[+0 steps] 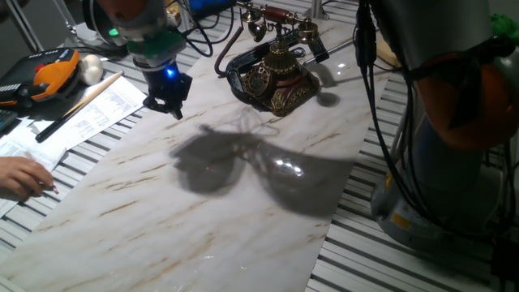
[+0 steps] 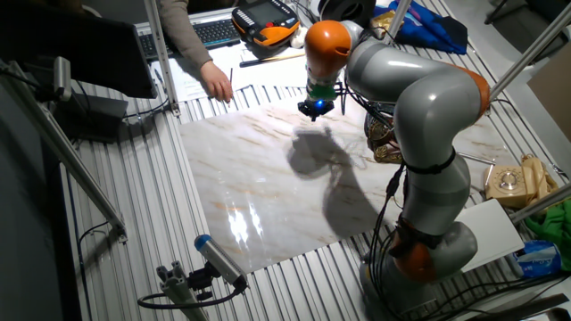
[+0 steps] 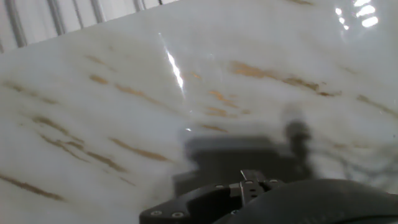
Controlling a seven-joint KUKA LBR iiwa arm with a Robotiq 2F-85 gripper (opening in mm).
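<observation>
My gripper (image 1: 173,109) hangs above the far left part of the marble-patterned board (image 1: 138,219), clear of its surface. From the second exterior view, the same gripper (image 2: 314,111) is a small dark shape under the orange-capped wrist. Only dark finger parts (image 3: 249,190) show along the bottom of the wrist view, and whether they are apart or together is unclear. No object is visible at them. An ornate brown and gold telephone (image 1: 280,85) stands on the board, to the right of the gripper in the first exterior view.
A person's hand (image 2: 216,82) rests by the papers (image 1: 101,113) beside the board. An orange and black device (image 1: 40,77) lies beyond them. A beige telephone (image 2: 513,182) stands off the board, behind my arm. The board's near part is bare.
</observation>
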